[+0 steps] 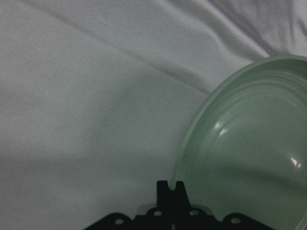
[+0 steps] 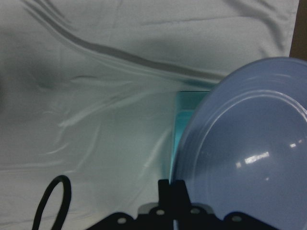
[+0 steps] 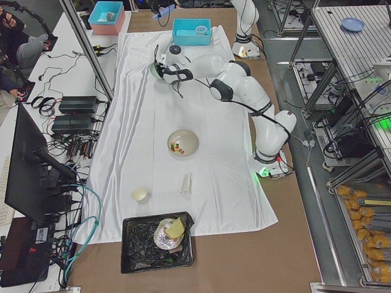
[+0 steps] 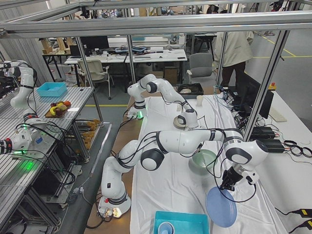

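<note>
A green plate [image 1: 254, 134] [image 4: 200, 163] is at the far part of the cloth; my left gripper is shut on its rim. A blue plate [image 2: 244, 158] [image 4: 222, 209] is held at its rim by my right gripper, appearing raised above the cloth beside the turquoise bin. In the camera left view, the left arm [image 3: 201, 67] reaches across to the green plate, which is mostly hidden by it.
A turquoise bin [image 3: 192, 39] stands at the far end. A beige plate with food [image 3: 188, 141], a cream cup [image 3: 138, 194] and a clear item [image 3: 186, 183] lie on the cloth. A black tray [image 3: 140, 256] is at the near end. The middle-left cloth is clear.
</note>
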